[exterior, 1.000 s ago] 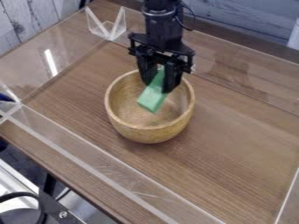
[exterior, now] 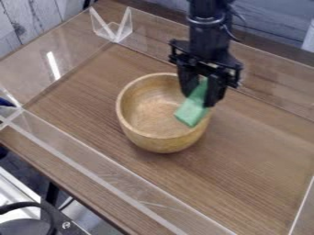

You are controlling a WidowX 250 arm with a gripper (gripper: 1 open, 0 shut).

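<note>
My black gripper (exterior: 201, 81) hangs from the top centre, shut on a mint-green object (exterior: 193, 109) that is held tilted over the right part of a wooden bowl (exterior: 145, 114). The bowl stands on the wooden table (exterior: 233, 184). The fingertips are partly lost in the dark of the gripper.
A small white wire-like or clear item (exterior: 112, 23) stands at the back left. Dark cables lie at the bottom left corner. The table is clear to the right and front of the bowl.
The gripper and green object have shifted to the right toward the bowl's right rim. The bowl sits slightly further right than before.
</note>
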